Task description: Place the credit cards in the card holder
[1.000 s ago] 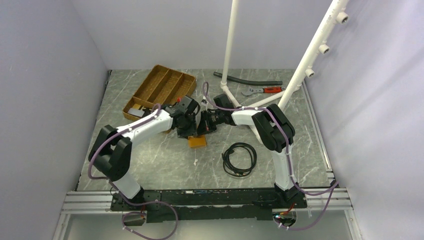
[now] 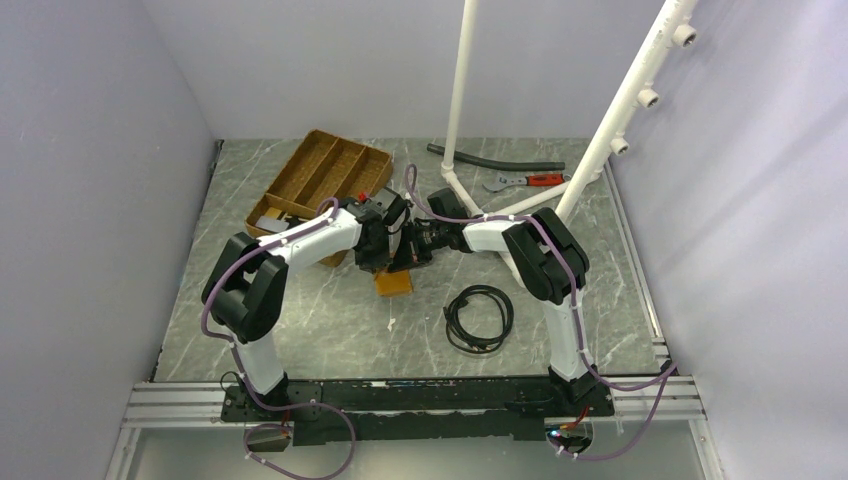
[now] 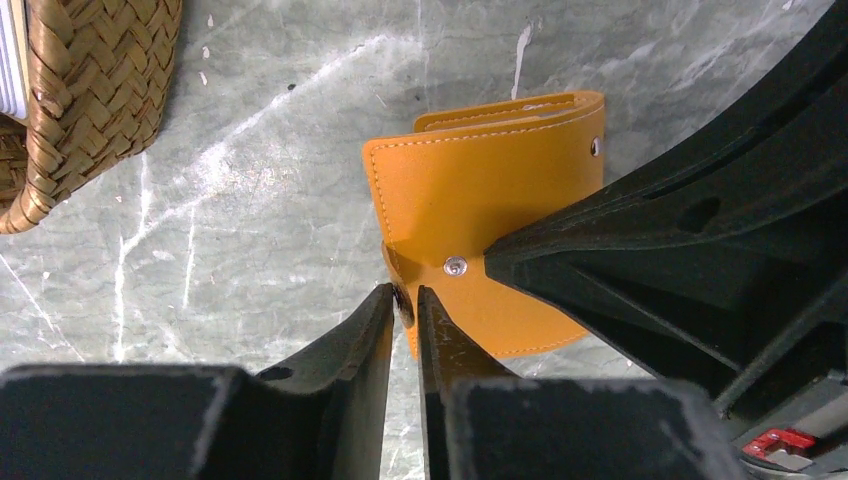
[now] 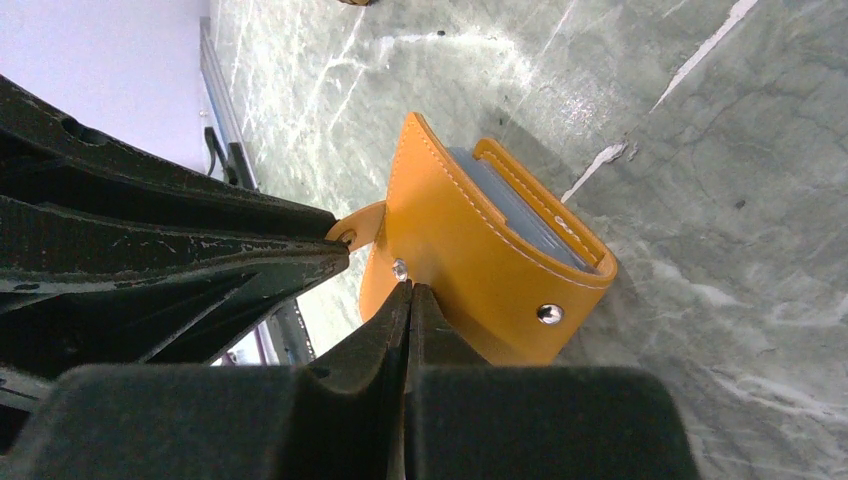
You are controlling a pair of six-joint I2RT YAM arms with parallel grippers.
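Note:
The orange card holder (image 3: 490, 200) stands on the marble tabletop, its snapped front facing my grippers. Translucent sleeve edges (image 4: 525, 210) show inside its open top. A small strap tab (image 4: 358, 226) sticks out from its side. My left gripper is at that tab, its fingertips slightly parted with the tab between them. My right gripper is shut against or just before the holder's front, near a snap, with nothing visible between its fingers. From the top view, the arms partly hide the holder (image 2: 394, 284).
A woven divided basket (image 2: 318, 168) stands at the back left; white card edges (image 3: 12, 60) show in it. A coiled black cable (image 2: 478, 318) lies front right. Behind are white pipes (image 2: 458, 90) and a red-handled wrench (image 2: 545, 180). The front left table is clear.
Over the last second my left arm has shifted slightly right, bringing its gripper closer to the holder's side. The right arm and holder look nearly unmoved.

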